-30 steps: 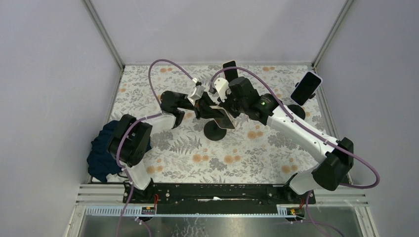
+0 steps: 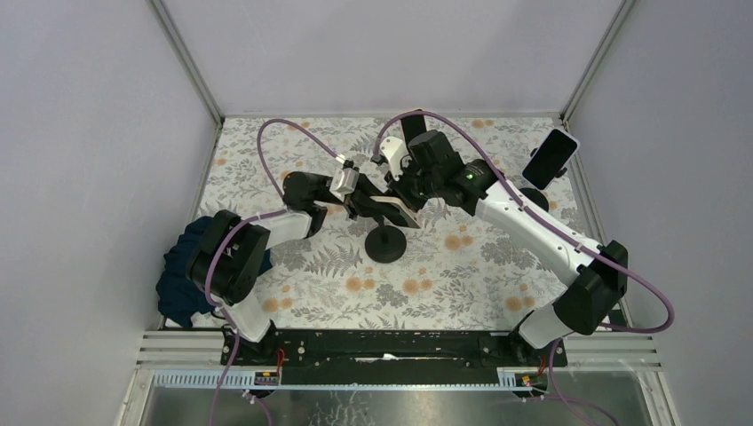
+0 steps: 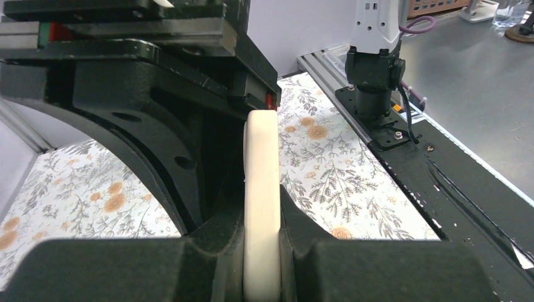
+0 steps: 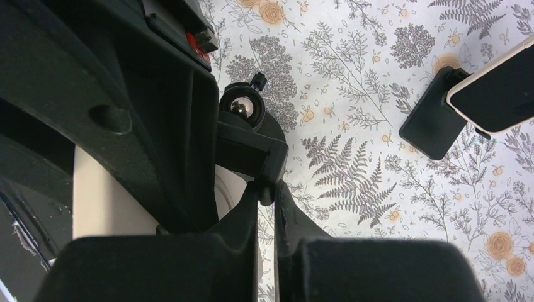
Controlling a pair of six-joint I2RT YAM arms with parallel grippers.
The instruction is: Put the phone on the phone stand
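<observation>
Near the centre my left gripper [image 2: 373, 202] is shut on a cream-edged phone [image 3: 261, 189], held over a black round-based stand [image 2: 384, 245]. My right gripper is beside it at the top of the stand, its fingertips nearly together on a short black part of the stand's holder [image 4: 249, 145]; whether they grip it firmly is unclear. In the right wrist view the stand's ball joint [image 4: 242, 107] shows just beyond them. The arms partly hide the holder in the top view.
At the right, another phone [image 2: 550, 158] sits on a stand. A black flat object [image 2: 414, 124] stands at the back centre. A dark blue cloth [image 2: 184, 284] lies at the left edge. The front middle of the table is clear.
My left gripper and its phone have shifted slightly left, exposing more of the stand's base. The right arm has moved slightly upward in the top view.
</observation>
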